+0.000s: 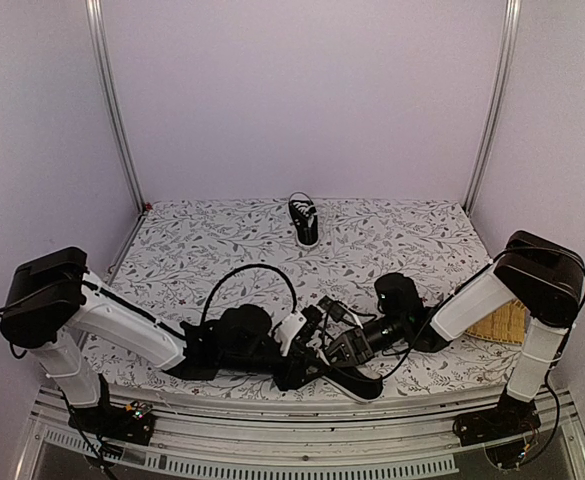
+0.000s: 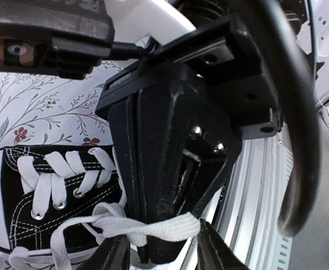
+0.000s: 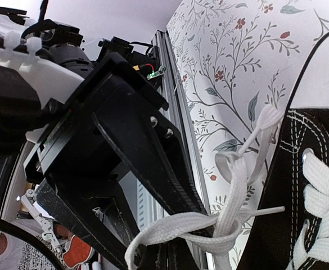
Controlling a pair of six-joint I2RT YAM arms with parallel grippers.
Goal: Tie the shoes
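Note:
A black and white shoe [image 1: 360, 384] lies under both grippers near the table's front edge; its laced upper [image 2: 57, 191] shows in the left wrist view. In that view my left gripper is part open, its fingers spread to either side of the other gripper's tip. White lace [image 2: 153, 229] wraps around the tip of my right gripper. My right gripper's own fingers [image 3: 164, 256] are shut at the bottom of the right wrist view, with a lace loop [image 3: 175, 228] crossing them. Whether any lace is pinched between them cannot be seen.
A second black shoe [image 1: 304, 224] stands far back at the table's middle. Behind the right arm lies a woven tan mat [image 1: 497, 322]. The patterned table [image 1: 212, 230] is clear between the shoes; its metal front edge [image 1: 302, 410] runs close by.

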